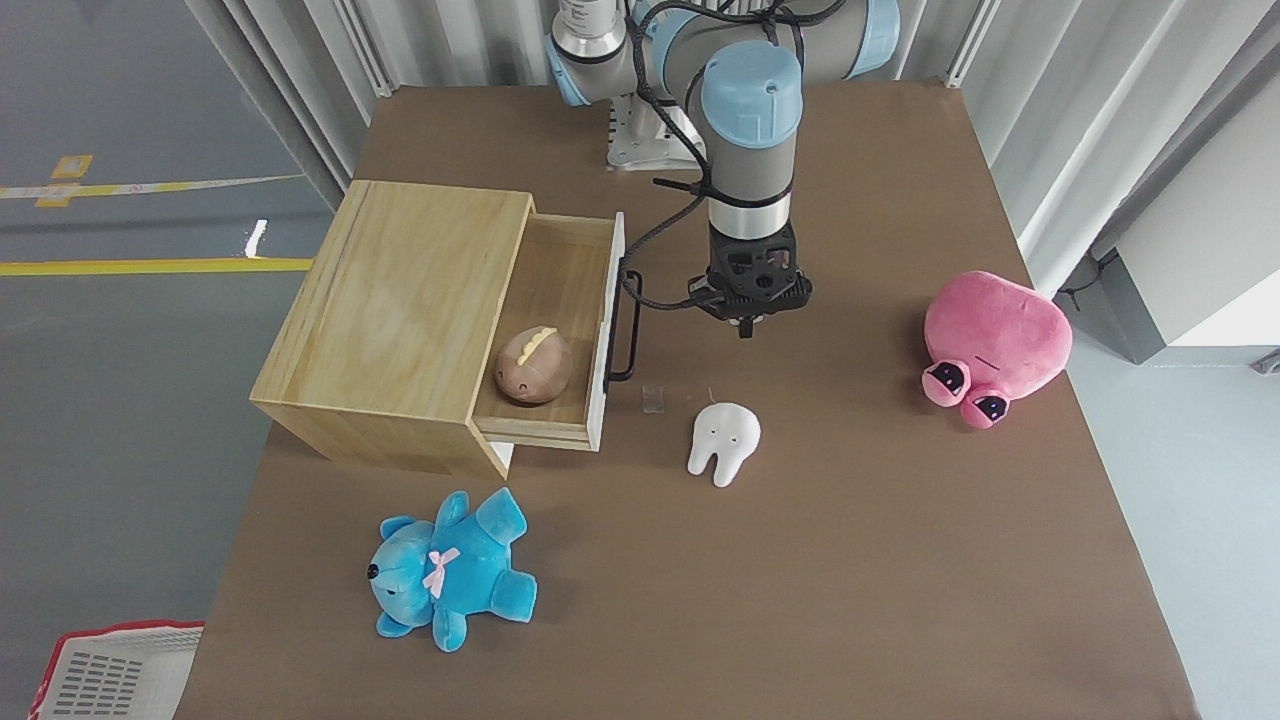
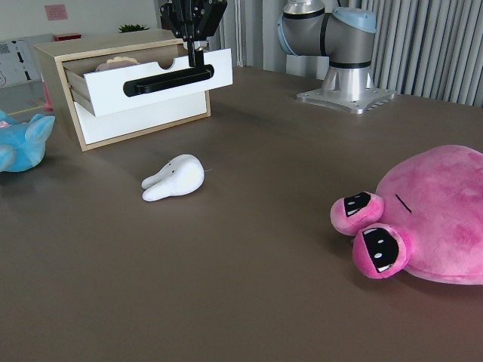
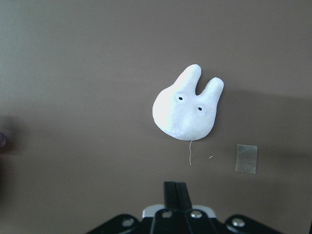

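My gripper [image 1: 745, 328] hangs above the table just right of the open drawer's black handle [image 1: 630, 324]; in the wrist view its fingertips [image 3: 175, 187] are together at the bottom, shut, with nothing seen between them. A white plush [image 1: 723, 438] with two long ears lies on the table below and right of the drawer, ahead of the gripper in the wrist view. A brown round plush [image 1: 534, 372] with a cream crest sits inside the drawer [image 1: 576, 270] of the wooden box [image 1: 384, 300].
A blue bear [image 1: 468, 570] lies at the front left, a pink plush [image 1: 996, 336] at the right. A small clear square [image 3: 246, 158] lies near the white plush. The front right of the table is clear. A white basket [image 1: 114, 672] stands off the table at lower left.
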